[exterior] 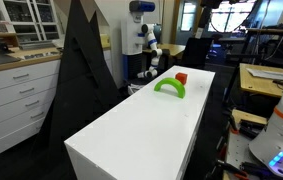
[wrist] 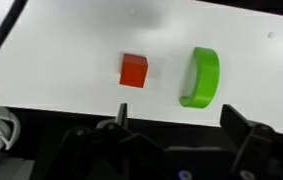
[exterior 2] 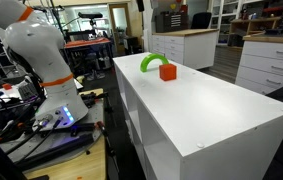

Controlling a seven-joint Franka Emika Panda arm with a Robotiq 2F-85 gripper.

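A red block (wrist: 133, 70) lies on the white table, left of centre in the wrist view. To its right, and apart from it, is a green arch-shaped piece (wrist: 204, 78). In exterior view 2 the red block (exterior 2: 168, 72) is in front of the green arch (exterior 2: 154, 61); exterior view 1 has the green arch (exterior: 169, 87) nearer than the red block (exterior: 181, 78). My gripper is above the table with its fingers wide apart and nothing between them. Both pieces show free of the fingers.
Most of the long white table (exterior: 131, 130) is bare. A dark triangular panel (exterior: 81, 70) stands along one side, and a black cable (wrist: 3, 32) hangs at the wrist view's left. Drawer cabinets (exterior: 16, 95) line the wall behind.
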